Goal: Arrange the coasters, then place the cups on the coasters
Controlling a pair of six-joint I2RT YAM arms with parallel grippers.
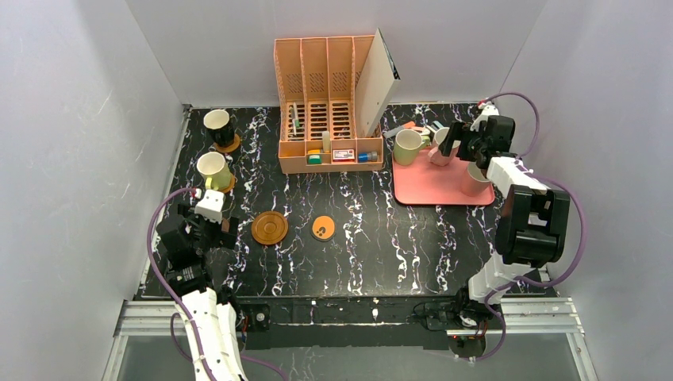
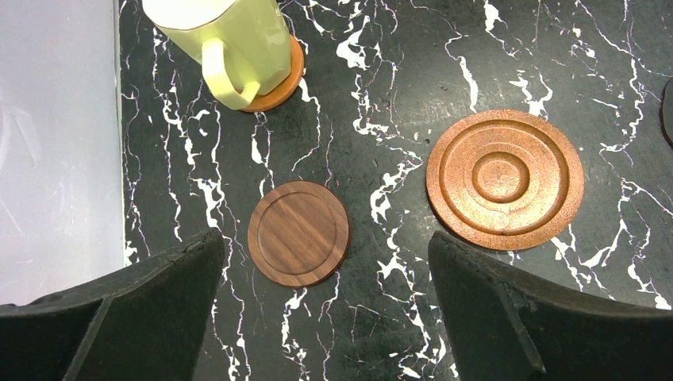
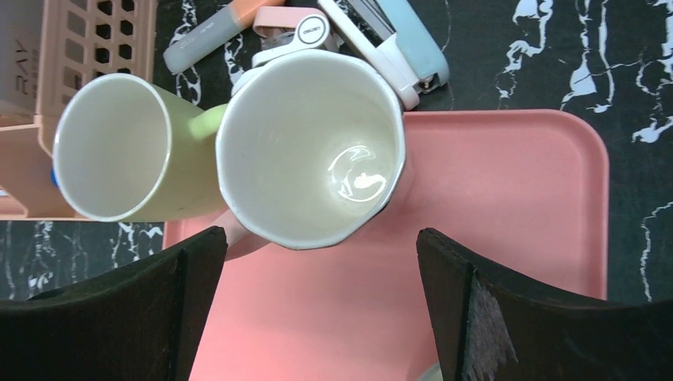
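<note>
On the pink tray stand a green cup, a pink cup with a white inside, and another pink cup. My right gripper is open above the tray, its fingers apart and nothing between them, close to the pink cup at the back. The left gripper hangs open over a dark wooden coaster. To its right lies a larger ridged brown coaster. An orange paw-marked coaster is near the table's middle.
On orange coasters at the left stand a green cup and a black cup. A peach organizer fills the back centre. A stapler and a marker lie behind the tray. The front middle is clear.
</note>
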